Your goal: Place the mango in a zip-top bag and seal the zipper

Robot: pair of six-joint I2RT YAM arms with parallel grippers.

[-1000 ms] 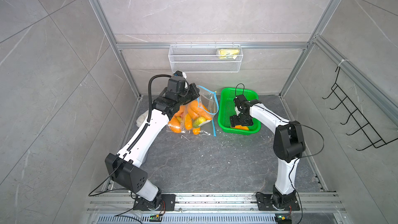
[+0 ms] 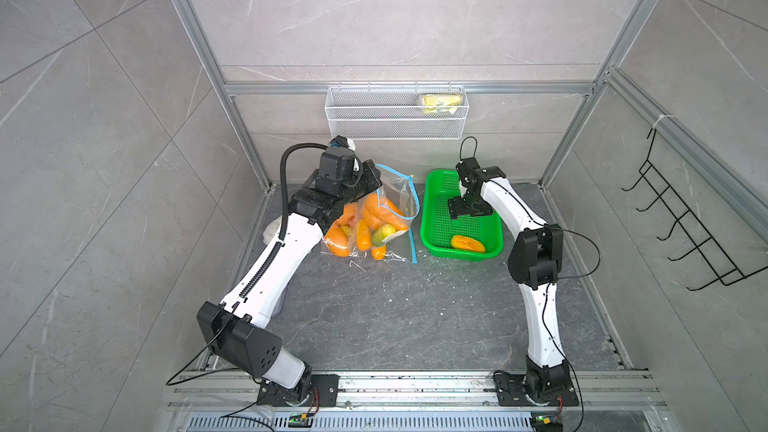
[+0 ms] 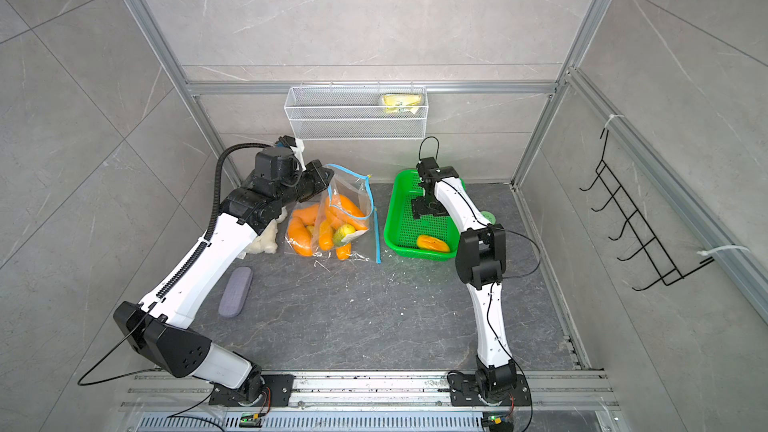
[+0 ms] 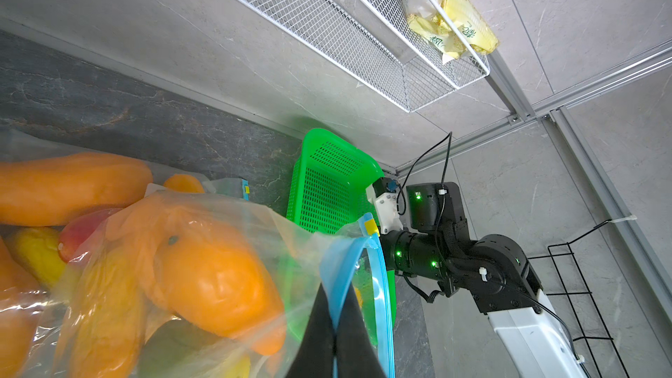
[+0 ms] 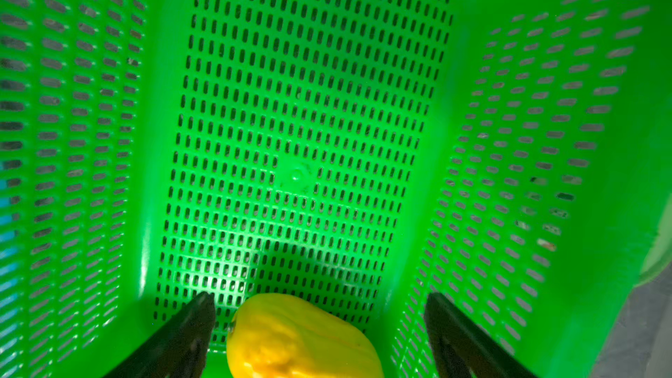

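Note:
A yellow-orange mango (image 5: 294, 339) lies alone at the near end of the green basket (image 2: 502, 232). Above the basket floor is my right gripper, open; in its wrist view the mango's upper part shows between its fingers, lower down and untouched as far as I can tell. The clear zip-top bag (image 2: 369, 228) holds several orange and yellow fruits, and its blue-edged mouth gapes toward the basket. My left gripper is shut on the bag's blue zip edge (image 4: 337, 266). The overhead views show the left fingers poorly.
A white wire shelf (image 2: 396, 124) with a yellow packet (image 2: 440, 102) hangs on the back wall. A purple case (image 3: 236, 292) lies left of the bag. The floor in front of bag and basket is clear.
My right gripper has moved from over the mango toward the back of the basket, leaving the mango uncovered. The left arm shifted slightly left.

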